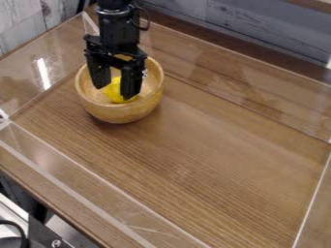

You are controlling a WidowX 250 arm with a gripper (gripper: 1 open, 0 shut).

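A wooden bowl (pixel 126 108) sits on the table toward the back left. A yellow object (pixel 120 91) lies inside it. My black gripper (pixel 119 77) hangs over and partly inside the bowl, its fingers on either side of or just above the yellow object and hiding part of it. Whether it grips the object is unclear.
The wooden table (pixel 220 165) is clear to the right and in front. Grey walls border it at the back and left, and cables show at the lower left corner.
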